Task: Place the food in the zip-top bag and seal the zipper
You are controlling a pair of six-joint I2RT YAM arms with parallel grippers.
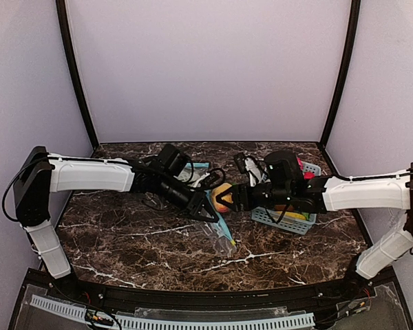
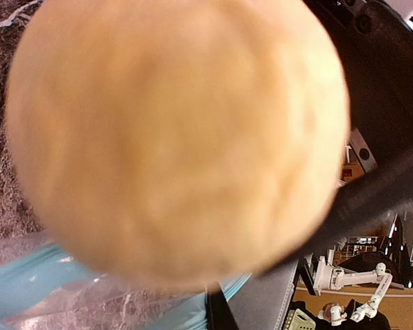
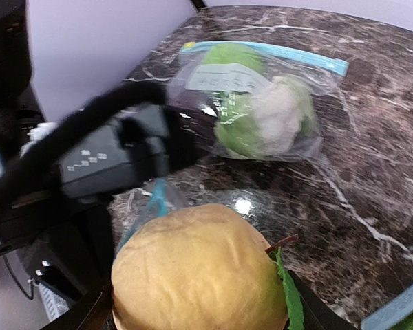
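Observation:
A round, pale orange fruit (image 1: 221, 197) with a green leaf is held by my right gripper (image 1: 234, 196), shut on it. It fills much of the left wrist view and hides most of that gripper's fingers. Beside the fruit, my left gripper is shut, with the clear zip top bag (image 1: 212, 235) hanging at its tips. The bag's blue zipper strip (image 2: 38, 278) shows below the fruit in the left wrist view. In the top view the fruit is above and beside the bag; whether its mouth gapes, I cannot tell.
A filled bag (image 3: 261, 110) with green and white food lies on the marble table behind the left gripper. A light blue basket (image 1: 289, 225) of colourful food stands under the right arm. The table's front left is clear.

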